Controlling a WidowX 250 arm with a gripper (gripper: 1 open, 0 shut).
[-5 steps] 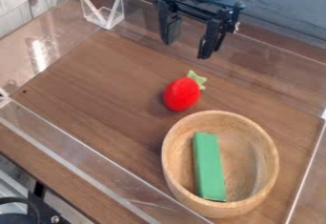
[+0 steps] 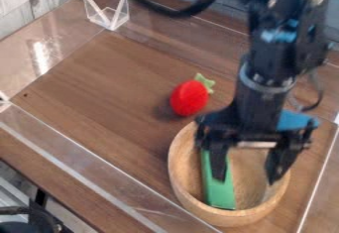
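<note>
My gripper [image 2: 249,156] is open and lowered over the wooden bowl [image 2: 188,192] at the lower right, its fingers inside or just above the rim around the upper part of a green block [image 2: 220,192] lying in the bowl. The image of the gripper is somewhat blurred, and it hides the back of the bowl. A red strawberry [image 2: 188,99] with a green leaf lies on the table just behind the bowl, to the upper left.
The wooden table [image 2: 93,108] is clear on the left. Transparent strips run along its edges, and a small clear bracket [image 2: 109,14] stands at the back left corner.
My gripper has come forward and down from the back of the table, past the strawberry, to the bowl. The bowl, block and strawberry have stayed in place.
</note>
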